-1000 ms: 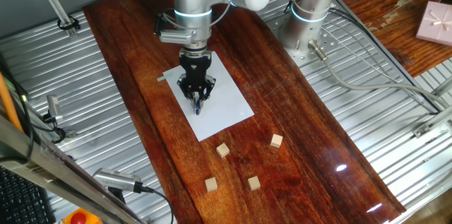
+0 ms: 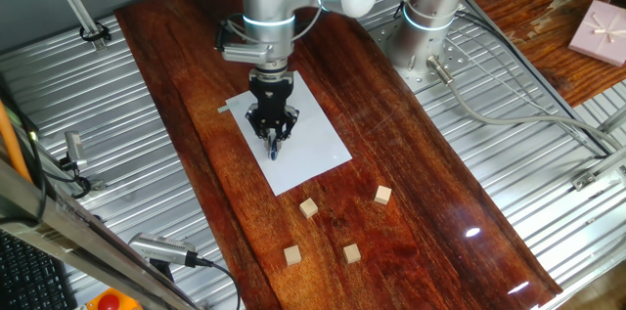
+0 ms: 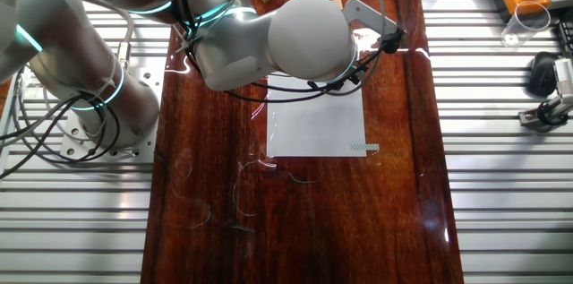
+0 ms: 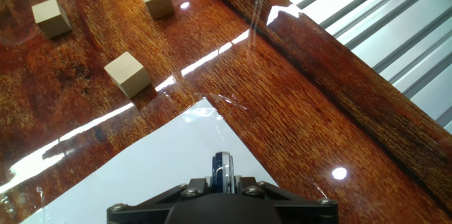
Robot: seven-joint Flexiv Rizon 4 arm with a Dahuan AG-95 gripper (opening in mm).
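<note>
My gripper (image 2: 273,144) points down over a white sheet of paper (image 2: 311,153) on the dark wooden table. In the wrist view the fingers (image 4: 215,171) are drawn together, with a narrow, shiny dark-blue strip at their middle; whether that is part of the fingertips or a slim held item, I cannot tell. Several pale wooden cubes lie apart from one another beyond the paper, including one nearest its corner (image 2: 309,208), one to the right (image 2: 382,195) and one at the front (image 2: 352,253). No cube is at the gripper. In exterior view 2 the arm hides the gripper.
A small checkered strip (image 3: 364,147) lies at the paper's edge. Slatted metal surfaces (image 2: 127,154) flank the table. A camera (image 2: 162,249) stands by its left edge, and a pink box (image 2: 602,32) sits far right. Bare wood surrounds the cubes.
</note>
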